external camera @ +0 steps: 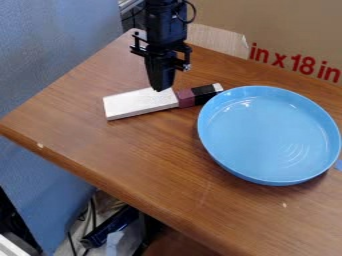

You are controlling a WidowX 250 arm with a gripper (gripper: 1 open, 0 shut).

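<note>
My black gripper (pixel 162 78) hangs at the upper middle, directly over a white flat-bladed object (pixel 134 104) with a dark red and black handle (pixel 198 96), which lies flat on the wooden table. Whether the gripper touches the blade, and whether its fingers are open or shut, is unclear at this size. A light blue plate (pixel 267 135) lies to the right, beside the handle's end.
The wooden table (pixel 120 160) is clear at the left and front. A cardboard box (pixel 287 30) with red print stands behind it. Cables and other items lie below the table's edge at bottom left.
</note>
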